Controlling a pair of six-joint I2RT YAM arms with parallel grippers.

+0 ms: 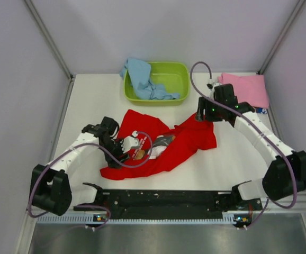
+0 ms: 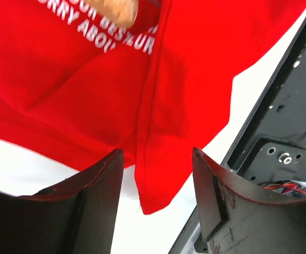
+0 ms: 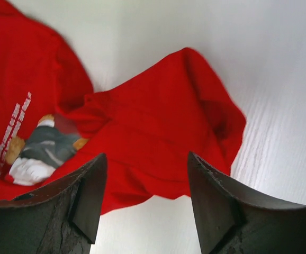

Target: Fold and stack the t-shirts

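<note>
A red t-shirt [image 1: 182, 145] with white lettering and a picture print lies crumpled and stretched diagonally across the table. Over its left end is my left gripper, fingers apart. A narrow red corner lies below and between its fingers, not visibly pinched. My right gripper hangs open above the shirt's far right end, its fingers [image 3: 96, 177] apart with red cloth beneath. Folded pink cloth [image 1: 243, 89] rests at the back right, with a blue and white patterned piece [image 1: 260, 110] showing under its edge.
A green basket [image 1: 182, 84] stands at the back centre, a light blue cloth [image 1: 142, 79] draped in it and over its left rim. Bare white table [image 1: 92, 95] shows at the back left and along the right side. A dark rail [image 1: 158, 203] runs along the front edge.
</note>
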